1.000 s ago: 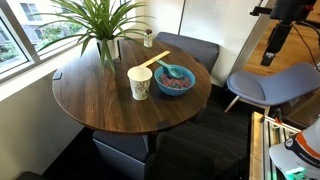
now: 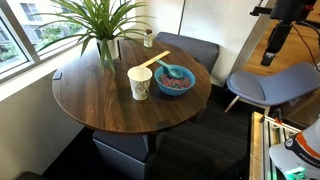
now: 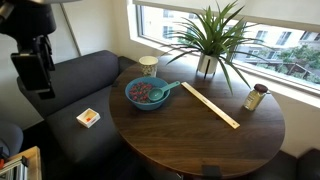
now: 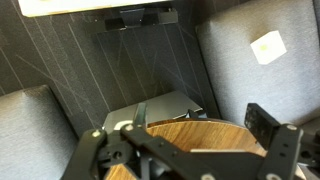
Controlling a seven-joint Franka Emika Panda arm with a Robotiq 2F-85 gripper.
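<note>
My gripper hangs in the air well off the round table, its fingers wide apart and nothing showing between them. In exterior view 1 its black body is at the upper right edge; in exterior view 2, the upper left. On the brown table (image 2: 95,105) stands a blue bowl (image 2: 176,87) of small dark red pieces (image 3: 141,91). A teal spoon (image 3: 163,91) rests in it, its handle over the rim. Beside the bowl is an upright patterned paper cup (image 2: 140,83). A flat wooden stick (image 3: 210,104) lies nearby.
A potted plant (image 3: 208,62) and a small corked jar (image 3: 255,97) stand on the table by the windows. Grey chairs (image 2: 275,84) surround it; a small white-and-orange box (image 3: 88,118) sits on one. The table's near-left part in exterior view 1 is clear.
</note>
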